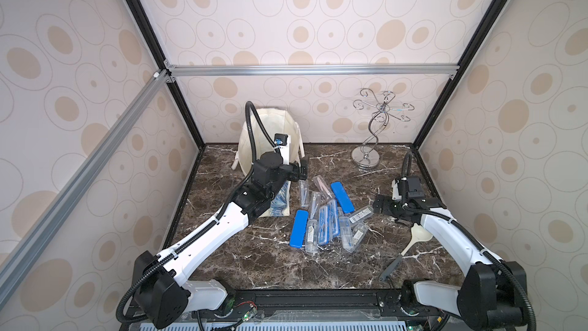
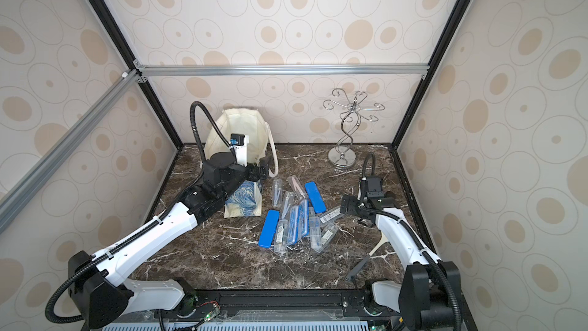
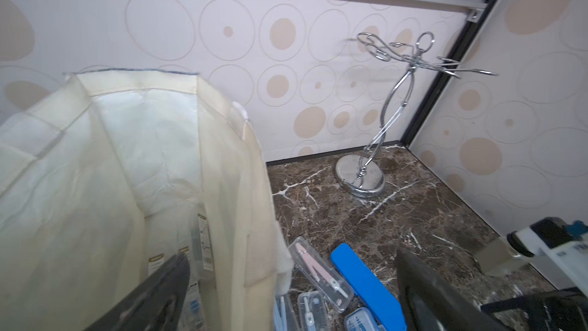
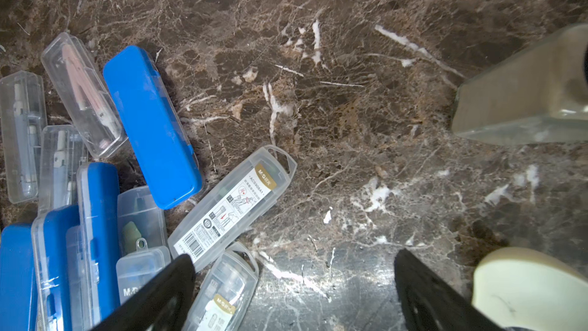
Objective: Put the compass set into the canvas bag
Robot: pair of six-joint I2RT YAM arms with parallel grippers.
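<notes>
The cream canvas bag (image 1: 283,123) stands at the back left with its mouth wide; its blue-printed front panel (image 2: 243,199) hangs onto the table. Inside it, the left wrist view shows labelled clear cases (image 3: 204,242). My left gripper (image 1: 303,169) is open beside the bag's right side, empty between its fingers. Several clear compass cases lie mid-table, among them one with a pink compass (image 4: 85,93) and a labelled one (image 4: 234,205). My right gripper (image 1: 379,204) is open over the right of this group, holding nothing; the labelled case lies close to its left finger (image 4: 162,294).
Blue cases (image 1: 341,197) lie among the clear ones. A chrome stand (image 1: 365,157) rises at the back right. A cream-headed spatula (image 1: 420,234) lies partly under the right arm. The table between the stand and the cases is bare.
</notes>
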